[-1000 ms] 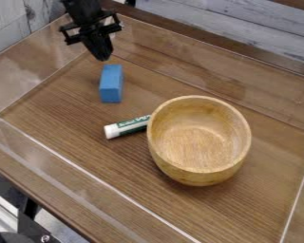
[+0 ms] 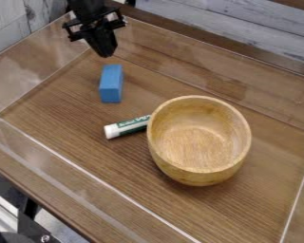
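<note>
My gripper [image 2: 96, 34] is at the top left of the camera view, dark and small, above and apart from a blue block [image 2: 110, 84]. Its fingers are too small to tell whether they are open or shut. A white and green stick [image 2: 126, 126] lies below the block, left of a large empty tan bowl [image 2: 199, 139].
The wooden table [image 2: 66, 171] has free room at the lower left and along the upper right. The bowl takes up much of the right middle.
My gripper has shifted slightly, now a little higher and to the right of where it was about a second ago. The block, stick and bowl have not moved.
</note>
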